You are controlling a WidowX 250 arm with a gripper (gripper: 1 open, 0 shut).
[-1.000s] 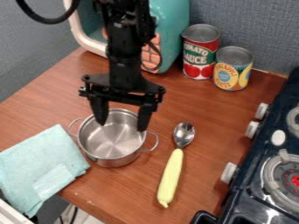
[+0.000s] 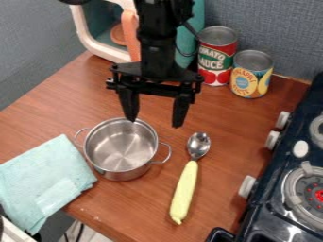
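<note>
My black gripper (image 2: 154, 106) hangs above and just behind a steel pot (image 2: 123, 151), its fingers spread apart with nothing seen between them. A spoon (image 2: 198, 146) with a yellow handle (image 2: 184, 194) lies to the pot's right. A pale blue towel (image 2: 42, 180) lies at the front left.
A tomato can (image 2: 216, 59) and a yellow can (image 2: 251, 77) stand at the back right, before a grey wall. A teal toy microwave (image 2: 102, 28) sits behind the arm. A black stove (image 2: 297, 189) borders the right side. The table's middle left is clear.
The gripper has risen and moved back and to the right, away from over the pot, and its fingers look wider apart. The objects on the table have not moved.
</note>
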